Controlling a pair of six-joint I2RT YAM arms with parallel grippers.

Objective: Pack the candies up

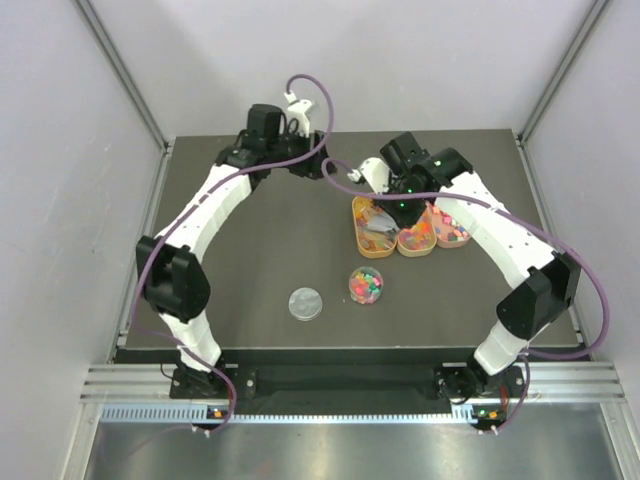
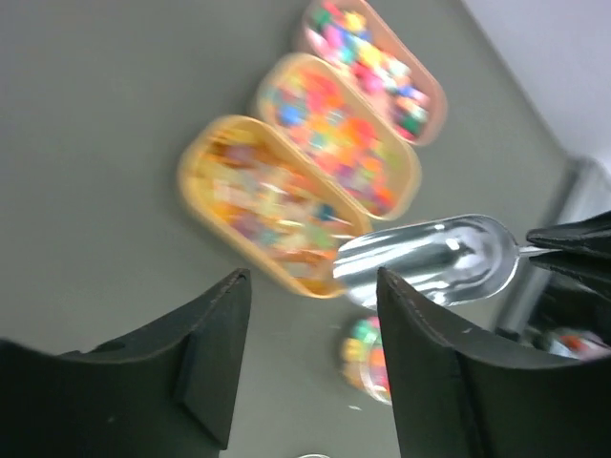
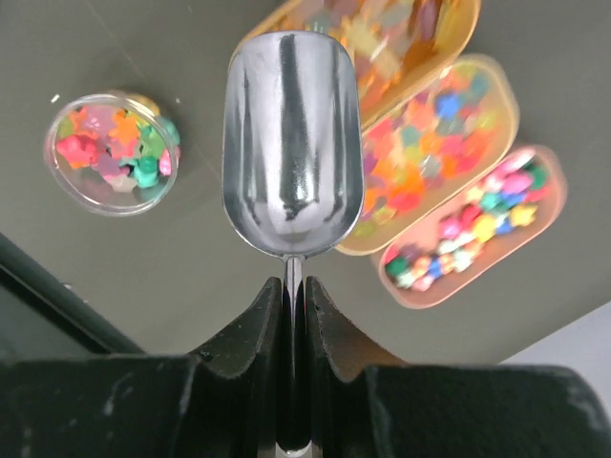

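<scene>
My right gripper is shut on the handle of a steel scoop, which appears empty and hangs over the candy boxes. My left gripper stands open, nothing between its fingers, left of the scoop. The yellow box and the middle box hold colourful wrapped or gummy candies; the pink box holds small bright candies. A clear round jar of candies sits in front of the boxes.
A round lid lies left of the jar. The left and front of the grey table are mostly clear. Walls border the table at the back and sides.
</scene>
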